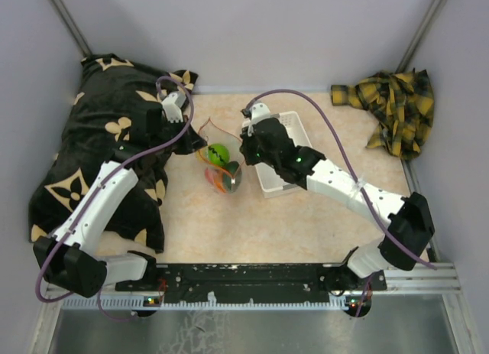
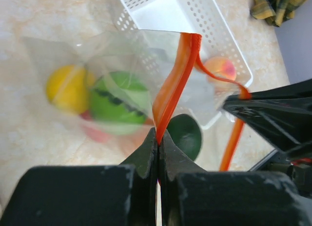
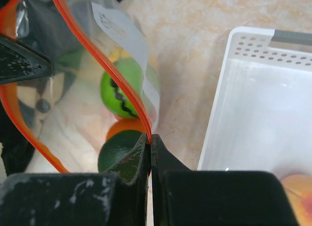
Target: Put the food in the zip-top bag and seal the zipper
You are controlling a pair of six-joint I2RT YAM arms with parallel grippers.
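The clear zip top bag with orange zipper edges stands between my grippers, holding a green fruit, a yellow fruit, an orange one and a dark green one. My left gripper is shut on one orange edge of the bag's opening. My right gripper is shut on the opposite orange edge, at the bag's right side. The bag's mouth is spread between the two.
A white perforated tray lies right of the bag, with a peach in it. A dark patterned cloth covers the left side; a plaid cloth lies at back right.
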